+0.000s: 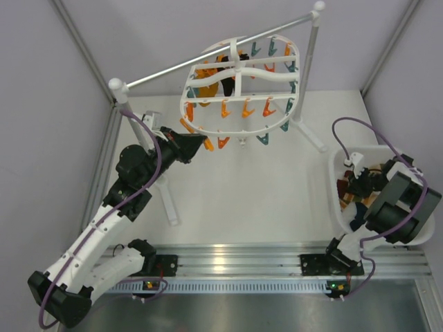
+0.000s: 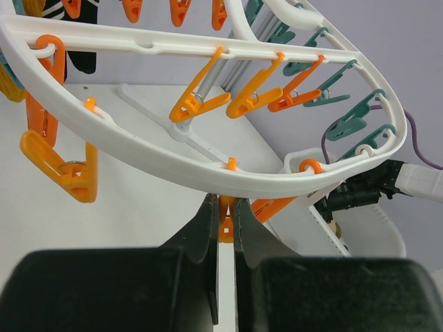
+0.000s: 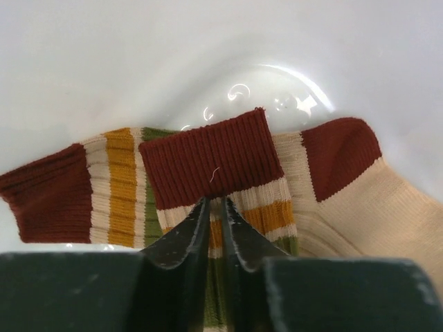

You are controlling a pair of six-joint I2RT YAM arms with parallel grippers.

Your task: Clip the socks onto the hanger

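Observation:
The white hanger [image 1: 239, 76] with orange and teal clips hangs from its stand. My left gripper is shut on an orange clip [image 2: 226, 232] at the near rim of the hanger. Inside the white bin on the right, my right gripper is over a striped sock [image 3: 211, 159] with a dark red cuff. Its fingertips are close together with a narrow gap, and the sock's knit shows between them. Whether they grip the cloth is not clear. Under that sock lies its likeness, a sock with a dark red cuff [image 3: 52, 200] and heel [image 3: 342, 152].
The white bin [image 1: 336, 200] also holds a dark sock [image 1: 358, 216]. Yellow cloth [image 1: 208, 90] and a black piece [image 1: 227, 84] hang at the back of the hanger. A stand foot [image 1: 166, 200] reaches forward beside my left arm. The middle of the table is clear.

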